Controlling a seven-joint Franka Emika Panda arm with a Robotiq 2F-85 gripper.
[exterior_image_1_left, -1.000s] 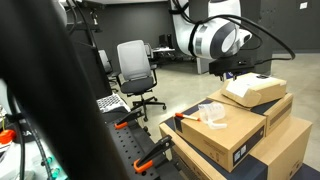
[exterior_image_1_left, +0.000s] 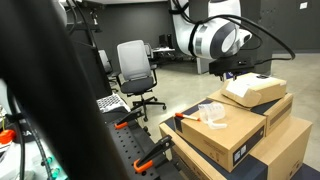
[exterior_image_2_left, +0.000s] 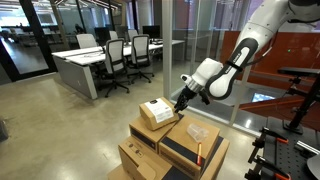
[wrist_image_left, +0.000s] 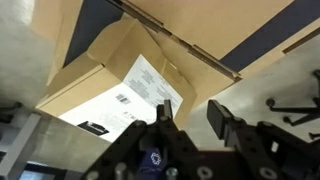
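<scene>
My gripper stands open in the wrist view, its dark fingers apart with nothing held between them. Beside and partly under it there is a small cardboard box (wrist_image_left: 75, 95) with a printed white sheet (wrist_image_left: 150, 82) on its top. In exterior view 1 the dark gripper (exterior_image_1_left: 228, 74) hangs from the white arm (exterior_image_1_left: 212, 38) close to that sheet (exterior_image_1_left: 240, 86); whether they touch, I cannot tell. The same small box (exterior_image_2_left: 158, 113) appears left of the gripper (exterior_image_2_left: 183, 105) in exterior view 2.
Larger cardboard boxes (exterior_image_1_left: 222, 138) form the support below. On them lie a clear container (exterior_image_1_left: 211, 112) and a red-handled object (exterior_image_1_left: 186, 117). A black cable arches over the arm. Office chairs (exterior_image_1_left: 134, 62) and open floor lie behind.
</scene>
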